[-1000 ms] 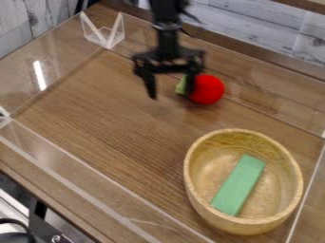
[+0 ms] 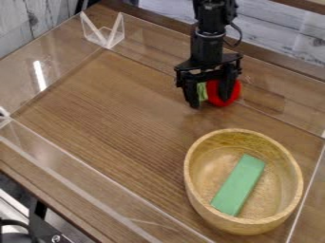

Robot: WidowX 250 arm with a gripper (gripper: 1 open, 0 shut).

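Note:
My black gripper (image 2: 208, 84) hangs from the arm at the upper middle, down at a red round object (image 2: 223, 93) and a small green item beside it, overlapping them in this view. The gripper is open. The red object is partly hidden behind it; whether the fingers touch it I cannot tell.
A yellow bowl (image 2: 200, 156) holding a green block (image 2: 238, 185) sits at the lower right of the wooden table. The left and middle of the table are largely clear. White wire-like shapes stand at the upper left and left edge.
My gripper has moved right and down from the upper middle to over the red object and green item, now covering part of them.

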